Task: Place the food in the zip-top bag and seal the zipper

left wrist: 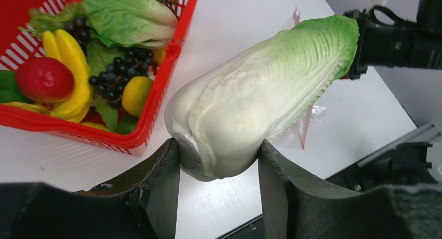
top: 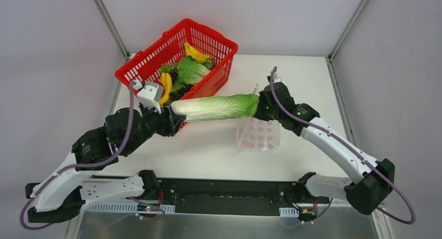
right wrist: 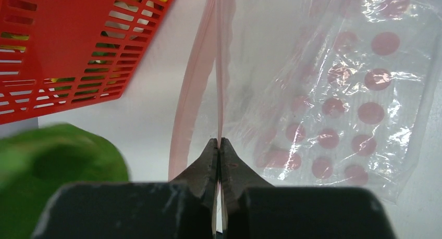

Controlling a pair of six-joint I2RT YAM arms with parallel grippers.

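A long napa cabbage [top: 213, 108] spans the gap between the arms, held above the table. My left gripper has its fingers pressed on both sides of the white base, and the green leafy tip points right, close beside my right gripper [top: 259, 109]. The clear zip top bag [right wrist: 371, 113] with pink dots lies on the table below the right gripper. Its pink zipper strip [right wrist: 219, 93] runs up between the right gripper's closed fingertips. The other pink strip [right wrist: 188, 106] stands a little apart to the left. Inside the bag no food shows.
A red basket [top: 229, 54] at the back left holds bananas, a red fruit [left wrist: 45, 79], dark grapes [left wrist: 122, 75], a yellow fruit [left wrist: 137, 96] and a lettuce [left wrist: 127, 17]. The table's front [top: 208, 155] is clear.
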